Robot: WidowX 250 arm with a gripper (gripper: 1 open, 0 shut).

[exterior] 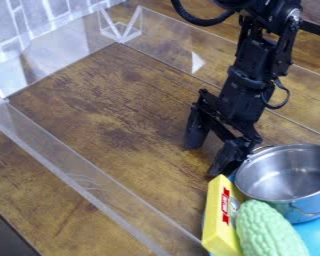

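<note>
My gripper (210, 145) is low over the wooden counter (96, 120), in the middle right of the view, its black fingers angled down. It is beside a steel pot (294, 175), on the pot's upper left. The fingers are open, with nothing between them.
A yellow box (219, 225) and a green corn-like object (272, 230) lie at the lower right, with a blue surface (318, 238) under the pot. Clear plastic borders edge the counter. The left and middle of the counter are bare.
</note>
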